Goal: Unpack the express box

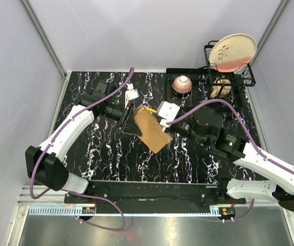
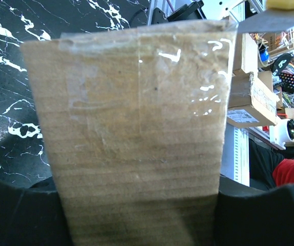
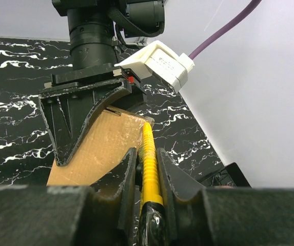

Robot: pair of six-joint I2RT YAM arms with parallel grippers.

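A brown cardboard box [image 1: 153, 132] with clear tape along one end is held up over the middle of the table. My left gripper is shut on it, one finger on either side, and the box fills most of the left wrist view. In the right wrist view, my right gripper is shut on a yellow-bodied knife [image 3: 150, 174]. Its yellow tip reaches the taped corner of the box; whether it has cut into the tape cannot be made out.
A black dish rack [image 1: 232, 77] with a plate [image 1: 232, 51] stands at the back right. Beside it is a pink bowl [image 1: 182, 85]. The left and front of the dark marbled table [image 1: 105, 154] are clear.
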